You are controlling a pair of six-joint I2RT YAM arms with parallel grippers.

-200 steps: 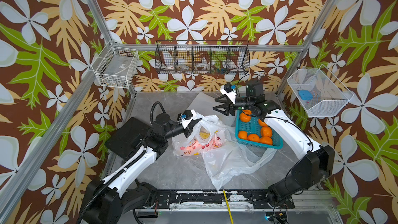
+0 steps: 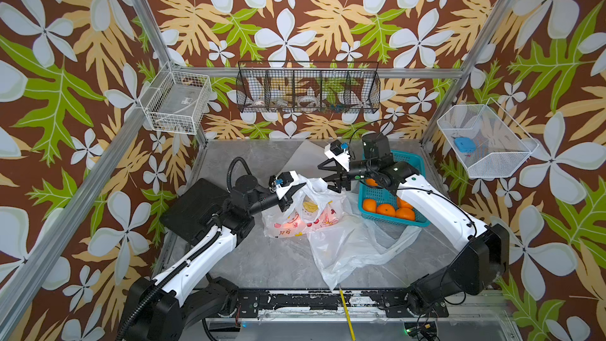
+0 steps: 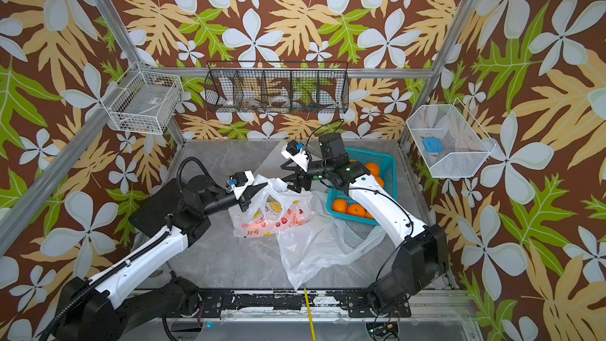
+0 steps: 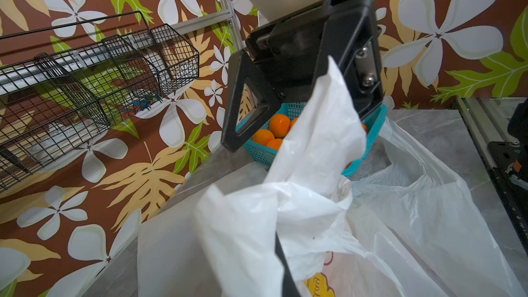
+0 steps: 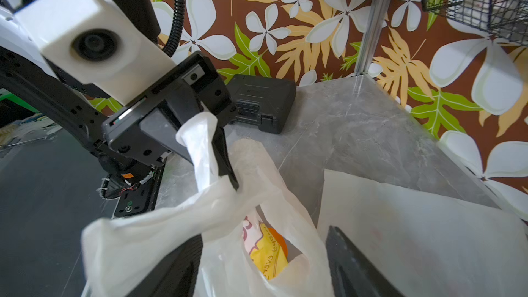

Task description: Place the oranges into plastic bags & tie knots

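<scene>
A white plastic bag with a printed front (image 2: 296,218) sits mid-table, its top gathered upward. My left gripper (image 2: 287,194) is shut on white plastic at the bag's top, from the left. My right gripper (image 2: 331,173) stands open just right of the gathered plastic (image 5: 203,198), above the bag. A second, empty plastic bag (image 2: 341,252) lies spread in front. Several oranges (image 2: 385,209) lie in a teal basket (image 3: 363,154) on the right, partly hidden by my right arm. The bag's contents are mostly hidden.
A black case (image 2: 189,208) lies at the table's left. Wire baskets (image 2: 306,88) hang on the back and side walls. Bare table (image 3: 208,151) shows at the back left, and a pale sheet (image 5: 412,231) lies behind the bag.
My right gripper has moved down and left toward the gathered bag top. The left gripper has hardly moved.
</scene>
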